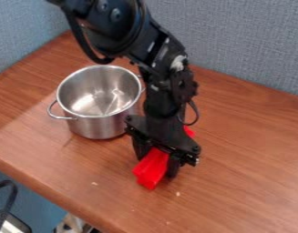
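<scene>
The black gripper (163,157) is low over the wooden table, shut on a red block (151,171) whose near end sticks out between and below the fingers. A bit of red also shows behind the gripper, on its right. A steel pot (97,96) with side handles stands just left of and behind the gripper, partly hidden by the arm.
Bare table (249,173) stretches to the right and far left. A grey fabric wall (236,45) runs along the back. The table's edge drops off at the lower left, where dark cables show.
</scene>
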